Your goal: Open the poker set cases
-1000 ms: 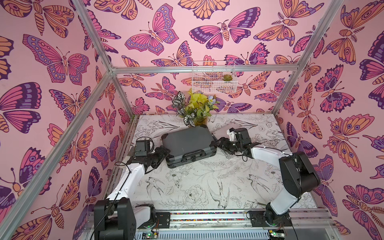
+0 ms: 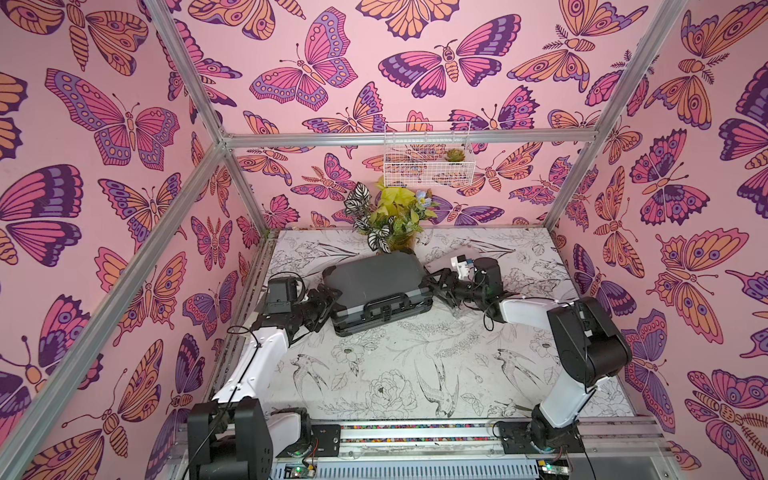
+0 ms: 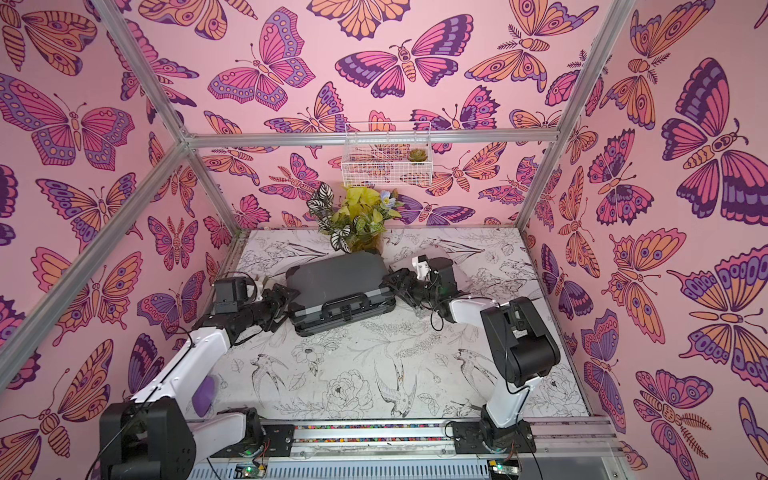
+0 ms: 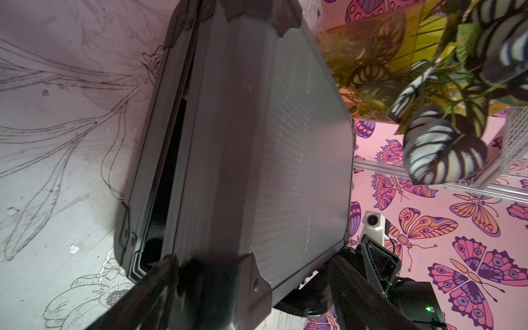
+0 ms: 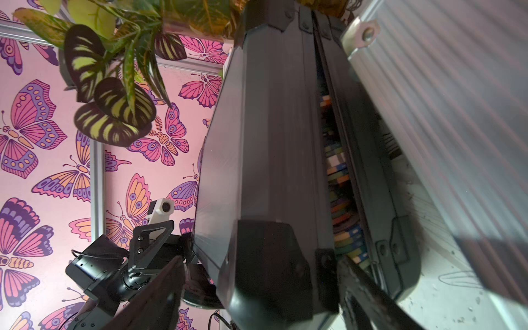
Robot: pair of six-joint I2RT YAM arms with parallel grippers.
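Observation:
A dark grey poker case (image 2: 376, 280) lies on the table, its handle (image 2: 386, 306) facing the front. Its lid (image 5: 275, 165) is slightly raised, and colourful chips (image 5: 343, 200) show through the gap in the right wrist view. My left gripper (image 2: 331, 305) is at the case's left end, open, with a lid corner (image 4: 255, 286) between its spread fingers. At the right end, my right gripper (image 2: 436, 285) is open with the other front lid corner (image 5: 275, 264) between its fingers. Whether the fingers touch the lid is hard to tell.
A ribbed silver panel (image 5: 456, 110) lies close beside the case's right end. Leafy plants (image 2: 392, 212) crowd the back edge, below a white wire basket (image 2: 428, 164). Clear table (image 2: 432, 368) lies in front of the case.
The right upper arm has shifted slightly inward, with its gripper still at the case's right end. My left arm raised its gripper slightly. The case's lid has risen slightly.

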